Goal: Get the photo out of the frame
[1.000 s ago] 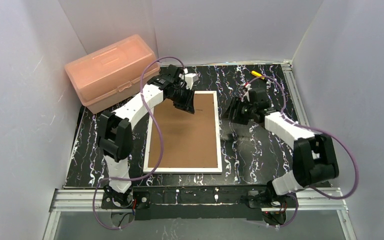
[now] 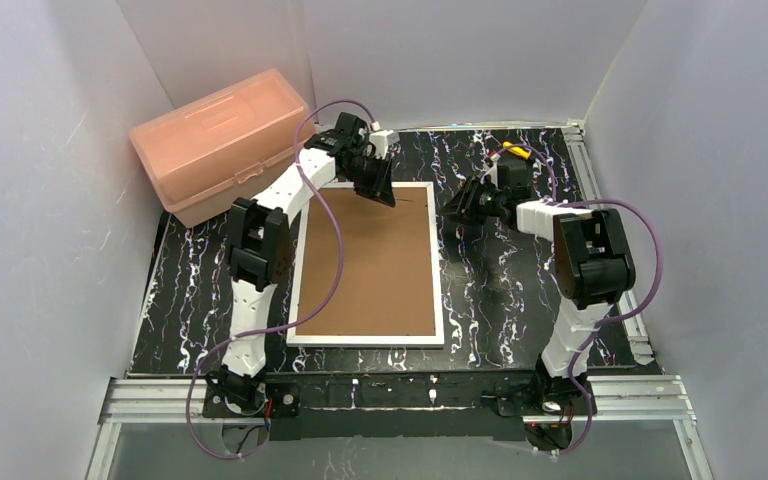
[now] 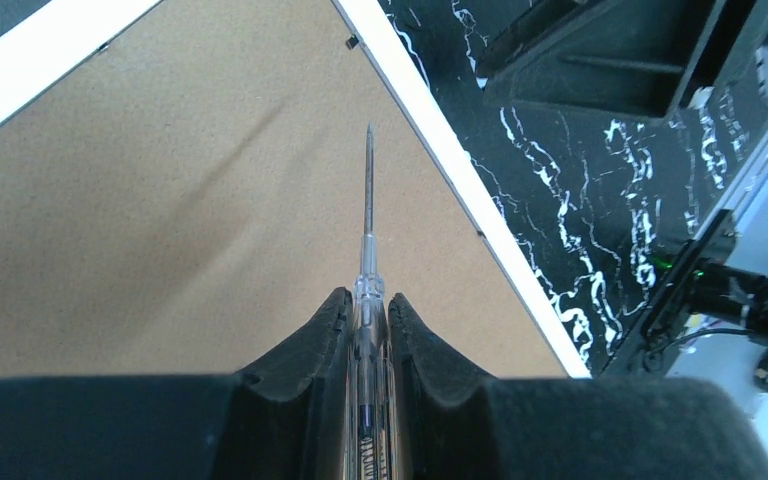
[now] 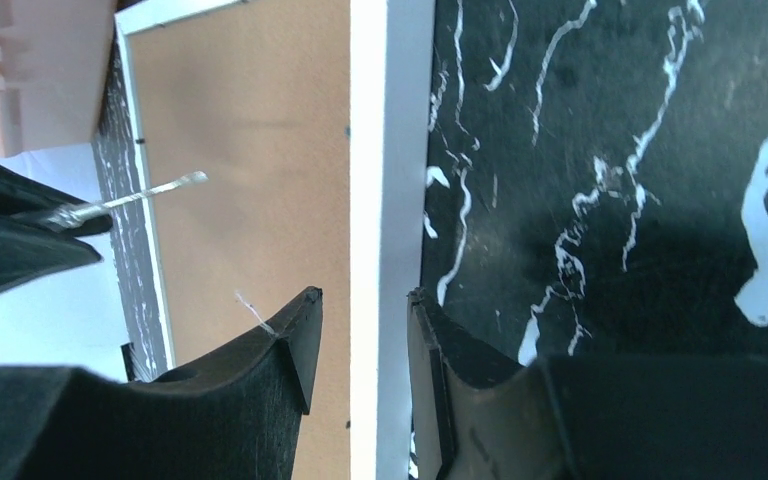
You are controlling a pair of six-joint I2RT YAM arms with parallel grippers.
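Observation:
The photo frame lies flat with its brown backing board facing up inside a white border. Small dark tabs sit along the border's inner edge. My left gripper is shut on a thin clear-handled screwdriver, whose metal tip points toward the frame's right border, over the board near the far right corner. Whether the tip touches anything cannot be told. Just right of that border hovers my right gripper, partly open, the white border showing in its gap. The photo itself is hidden.
A pink-orange toolbox stands at the back left. Behind the right gripper lies a yellow-handled object near the back wall. Dark marbled tabletop is clear to the frame's right. Both grippers are close together.
My left gripper has shifted toward the back with the screwdriver. The right arm's elbow has swung inward and toward the back, while its gripper stays beside the right border. The frame has not moved.

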